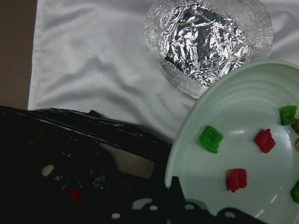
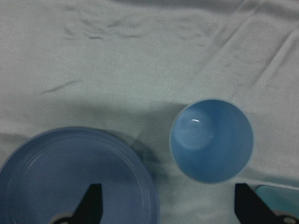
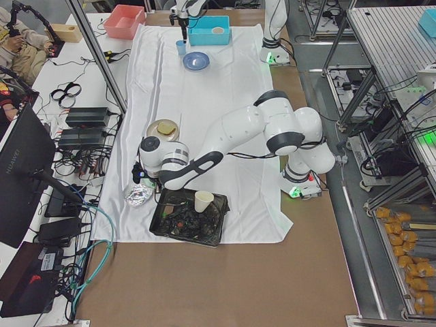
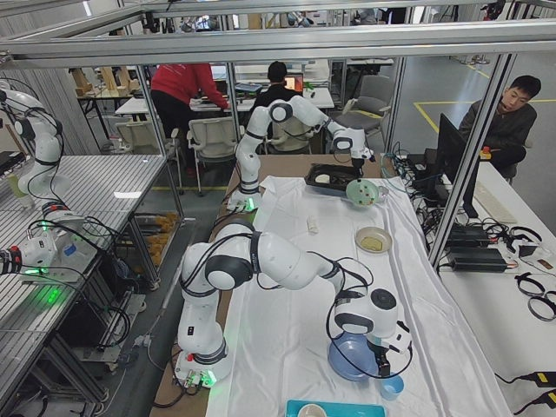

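Observation:
A pale green plate (image 1: 252, 154) holding red and green pieces fills the right of the left wrist view, its rim at my left gripper (image 4: 365, 162), whose fingertips meet at that rim. The plate hangs beside a black tray (image 3: 167, 225) and a crumpled foil dish (image 1: 205, 42). My right gripper is open above the cloth, over a blue plate (image 2: 70, 172), near a blue cup (image 2: 210, 140).
A turquoise bin (image 3: 210, 37) stands at the far end. A beige dish (image 4: 373, 240) with a yellow item lies mid-table on the left. The cloth's centre is mostly clear.

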